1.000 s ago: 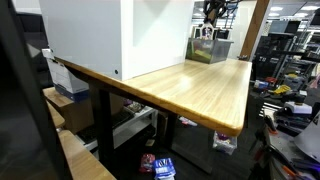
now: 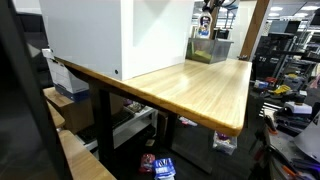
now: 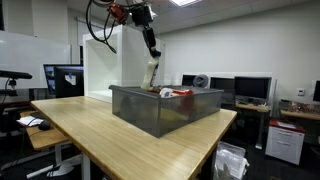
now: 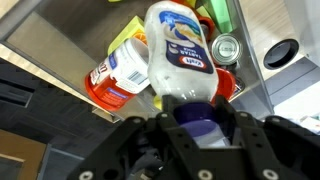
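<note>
A pale squeeze bottle [image 4: 185, 65] with a blue and yellow label fills the upper middle of the wrist view. My gripper is shut on its purple cap [image 4: 196, 112]. In the second exterior view the bottle [image 3: 151, 76] hangs nearly upright, slightly tilted, below the gripper [image 3: 153, 52]. Its lower end is over or just inside the grey bin [image 3: 180, 115]; exactly how deep cannot be told. In the first exterior view the bottle [image 2: 205, 23] shows small at the top edge.
Inside the bin are a white jar with a red label [image 4: 118, 76], a metal can [image 4: 226, 48] and a green item [image 4: 220, 12]. The bin stands on a wooden table [image 3: 110, 130] with bare wood in front. A white panel [image 3: 98, 65] rises behind.
The gripper and the bottle have risen; a second ago they were lower, closer to the bin. The bin and table have not moved.
</note>
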